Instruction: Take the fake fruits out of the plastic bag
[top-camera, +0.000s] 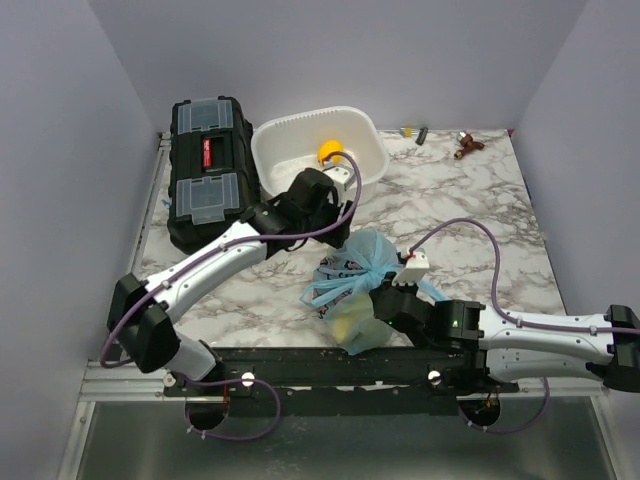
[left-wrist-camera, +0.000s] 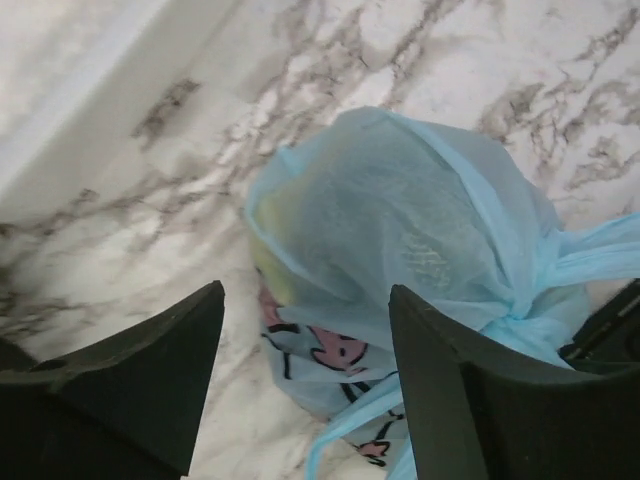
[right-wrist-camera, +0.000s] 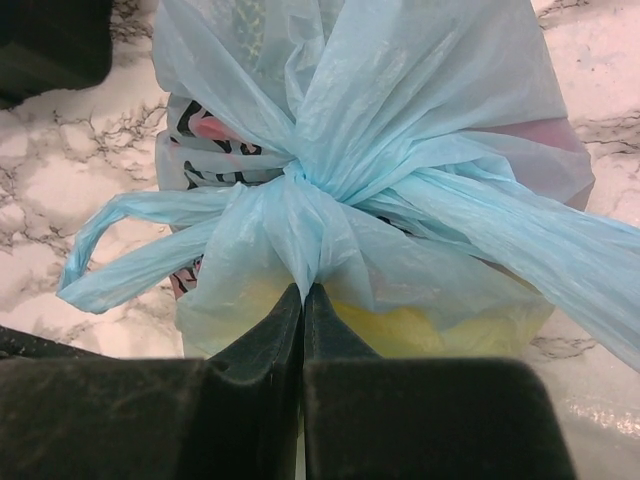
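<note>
A pale blue plastic bag (top-camera: 352, 262) lies bunched on the marble table, its middle gathered tight with loose strips trailing. Yellow fruit (right-wrist-camera: 420, 328) shows dimly through its near part. The right gripper is shut on a pinch of blue plastic beside the gathered middle. Over the bag's far left side, my left gripper stands part open, nothing held between its fingers. Something yellow-green (left-wrist-camera: 278, 212) shows faintly through the plastic there. In the white bin (top-camera: 268, 160) lies one orange fruit (top-camera: 331, 151).
A black toolbox (top-camera: 205, 170) with clear lids stands at the back left. Small items, including a brown piece (top-camera: 468, 145), lie at the back right. Bare marble (top-camera: 480, 200) spreads right of the bag.
</note>
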